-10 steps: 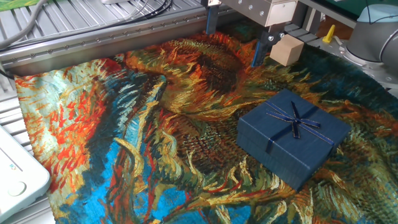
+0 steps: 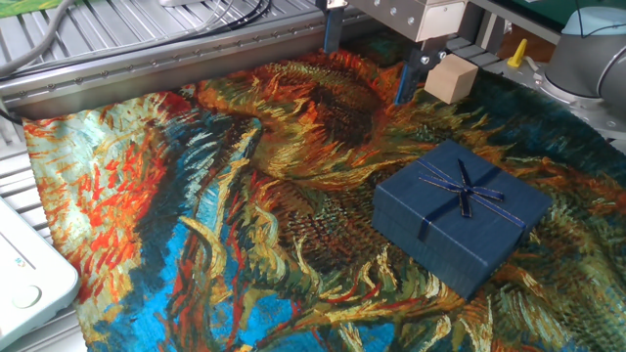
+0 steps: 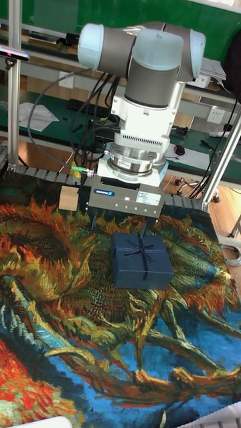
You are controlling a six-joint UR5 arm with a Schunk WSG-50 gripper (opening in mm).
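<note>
A dark blue gift box [image 2: 460,217] with a ribbon bow on its lid sits closed on the patterned cloth. It also shows in the other exterior view, where the blue box [image 3: 142,265] lies just in front of the gripper. My gripper [image 2: 366,76] points down behind the box, its two fingers wide apart with nothing visible between them. A small plain wooden block [image 2: 451,79] appears close beside one finger in exterior view 2. From the front, that wooden block [image 3: 69,198] shows to the left of the gripper body.
The painted cloth [image 2: 127,186] covers the work surface, with wide free room left of the box. A metal rail [image 2: 166,73] runs along one side. A white device [image 2: 29,264] stands at the left edge. Cables hang behind the arm.
</note>
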